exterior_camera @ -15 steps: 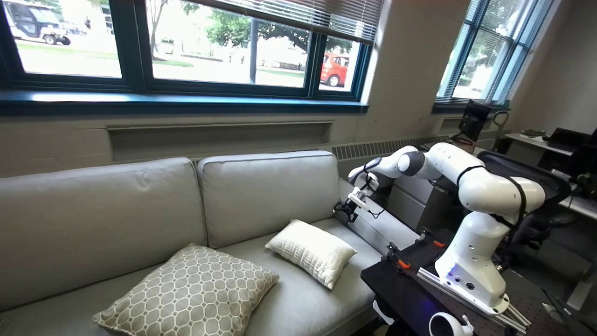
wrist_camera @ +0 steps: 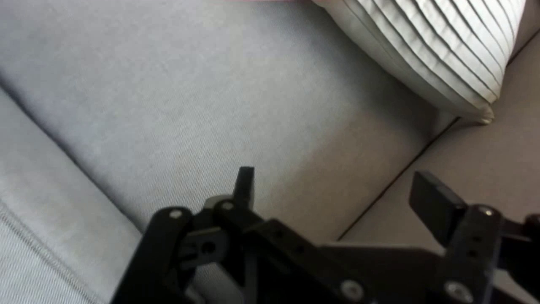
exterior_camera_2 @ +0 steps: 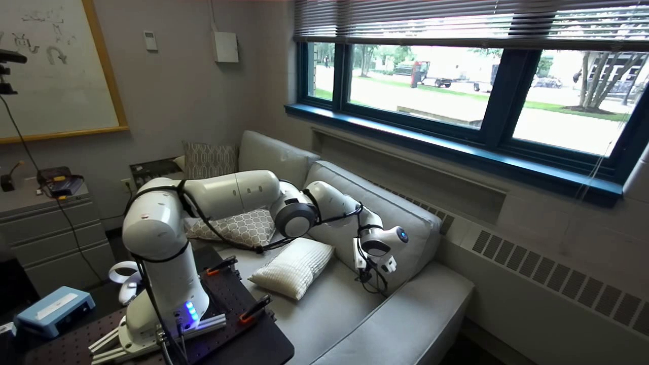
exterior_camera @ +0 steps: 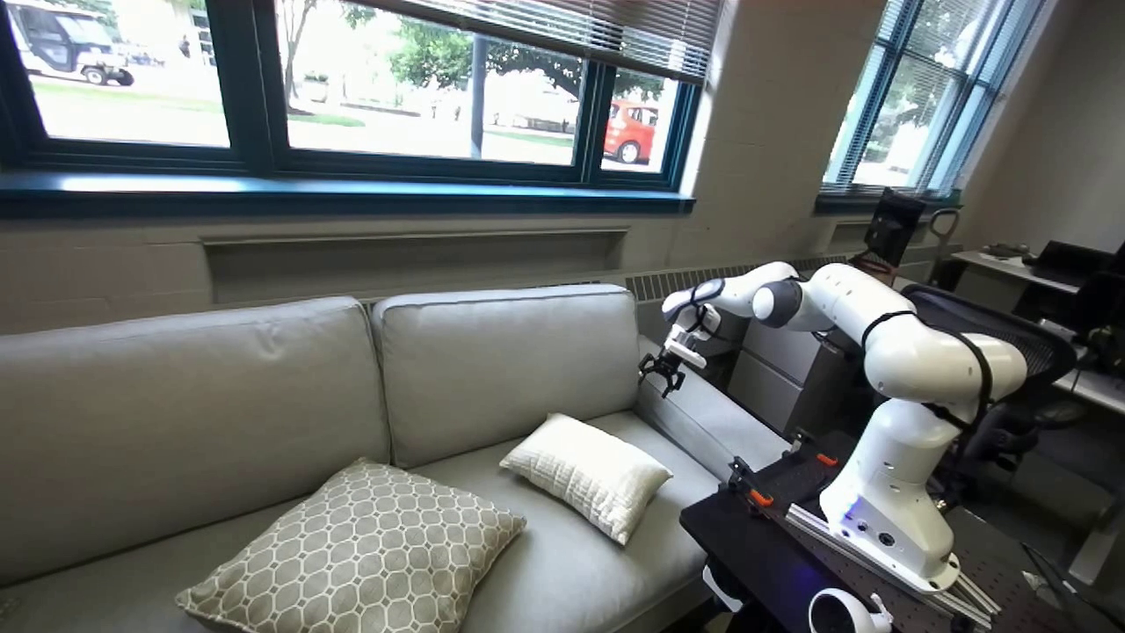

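Note:
My gripper is open over the corner of the grey sofa, with nothing between its fingers. In exterior view 1 the gripper (exterior_camera: 661,380) hangs above the seat near the armrest, to the right of the white ribbed pillow (exterior_camera: 587,475) and apart from it. That pillow (wrist_camera: 445,50) shows at the top right of the wrist view, one corner pointing down toward the seam by the backrest. A patterned grey pillow (exterior_camera: 364,549) lies farther left on the seat.
The sofa's armrest (exterior_camera_2: 404,322) and back cushion (exterior_camera_2: 371,207) border the gripper. The seat (wrist_camera: 202,101) below it is bare. A black table (exterior_camera: 754,564) with clamps stands in front of the sofa, carrying the arm's base. Another patterned pillow (exterior_camera_2: 210,160) leans at the sofa's far end.
My gripper has risen, moved slightly right and turned in exterior view 1. Both pillows there lie where they were.

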